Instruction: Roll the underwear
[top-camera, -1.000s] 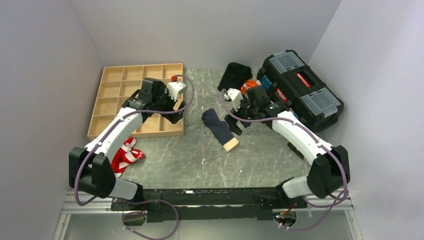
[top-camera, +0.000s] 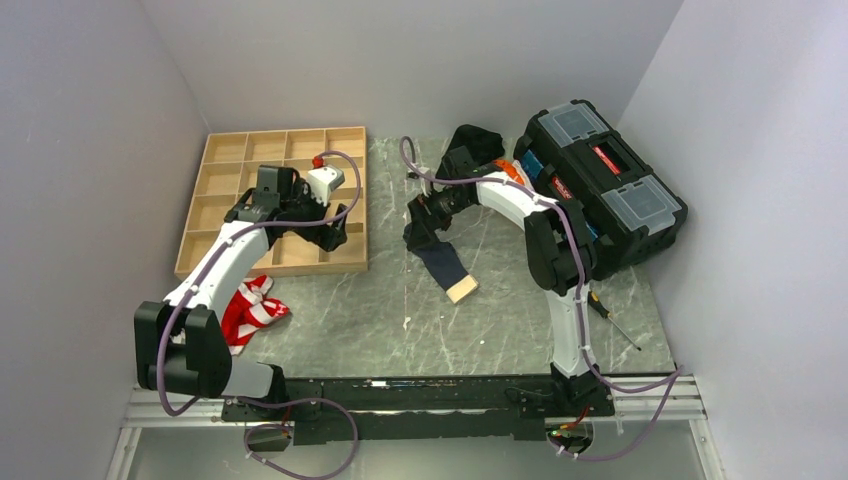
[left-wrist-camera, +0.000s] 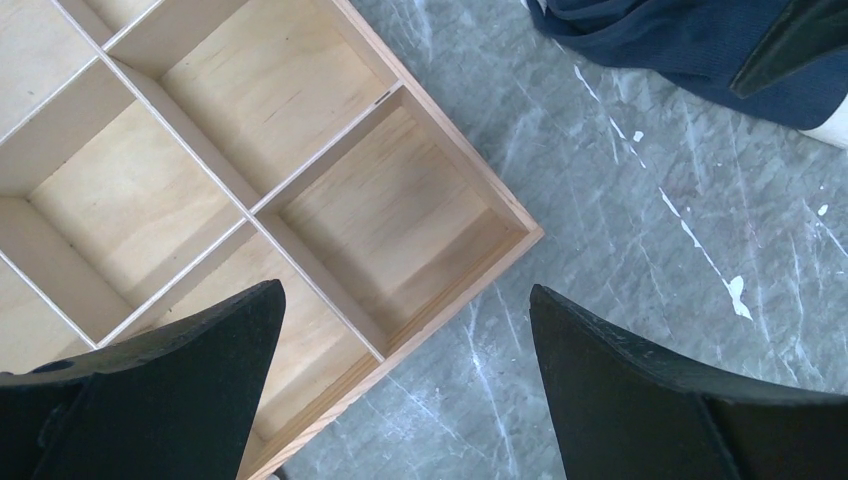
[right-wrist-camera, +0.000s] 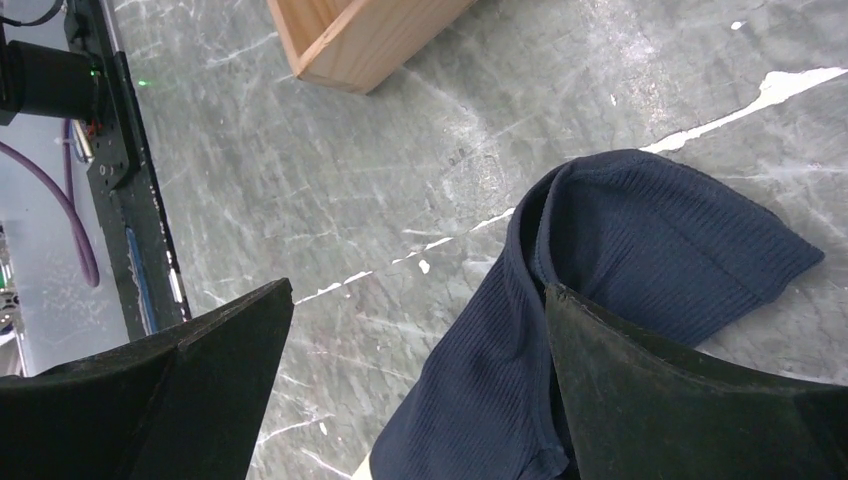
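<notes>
Folded into a long strip, the dark navy underwear (top-camera: 443, 264) lies on the grey marbled table, its pale band (top-camera: 462, 289) at the front end. In the right wrist view the navy cloth (right-wrist-camera: 650, 240) shows a loose fold across its far end. My right gripper (top-camera: 420, 228) is over that far end, its fingers apart; one of its fingers (right-wrist-camera: 650, 400) overlaps the cloth, and I cannot tell whether it touches. Over the wooden box's front right corner, my left gripper (top-camera: 335, 228) hangs open and empty. A corner of the underwear (left-wrist-camera: 680, 50) shows at the upper right of the left wrist view.
The divided wooden box (top-camera: 215, 212) stands at the back left, its visible compartments empty. Red-and-white cloth (top-camera: 252, 315) lies in front of it. A black cloth (top-camera: 478, 142), black toolbox (top-camera: 612, 180) and screwdriver (top-camera: 612, 318) are to the right. The front middle table is clear.
My right gripper has moved left, from beside the underwear to over its far end. The left gripper has shifted slightly left over the box. The underwear looks unmoved.
</notes>
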